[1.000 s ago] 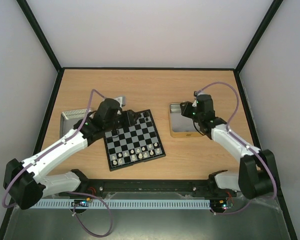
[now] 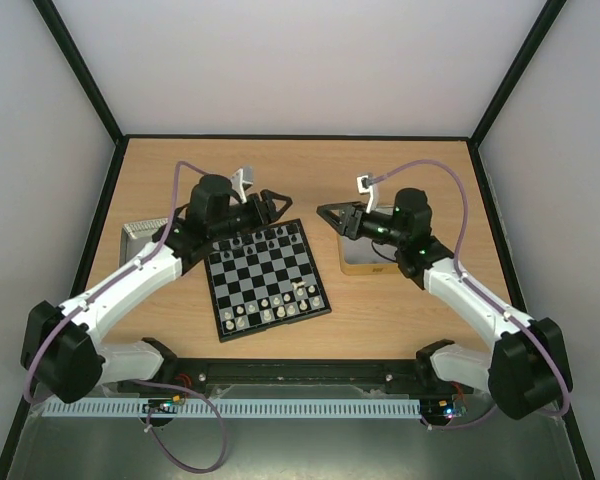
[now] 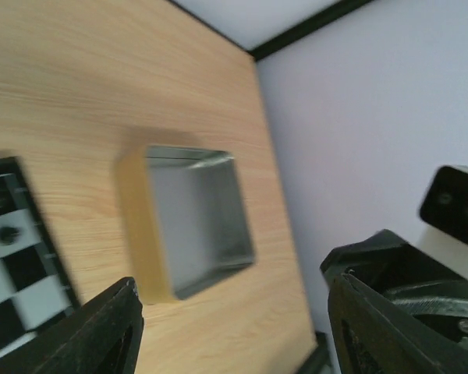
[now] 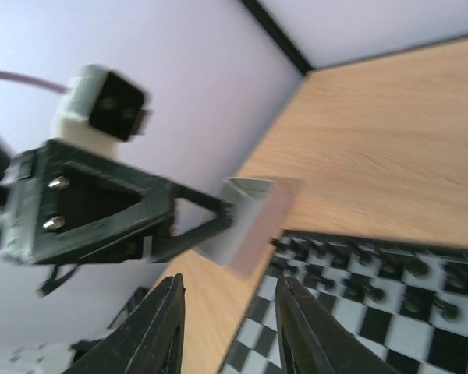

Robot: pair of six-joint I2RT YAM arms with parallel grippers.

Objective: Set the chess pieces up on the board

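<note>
The checkered chessboard [image 2: 260, 280] lies at the table's middle. White pieces [image 2: 265, 316] stand on its near rows, one lighter piece seeming to lie near the right edge; dark pieces [image 4: 417, 266] stand on the far rows, partly hidden by the left arm in the top view. My left gripper [image 2: 276, 206] hangs open above the board's far edge; in its wrist view nothing shows between the fingers. My right gripper [image 2: 330, 214] is raised right of the board, facing left, its fingers apart with nothing seen between them in the right wrist view.
A box [image 2: 365, 268] with a grey interior sits right of the board, under my right arm. A grey container [image 2: 130, 250] stands at the left, behind my left arm. The table's back strip [image 2: 310, 160] is clear.
Both grippers have risen and moved from a second ago: the right one leftward from over the box toward the board, the left one toward the back.
</note>
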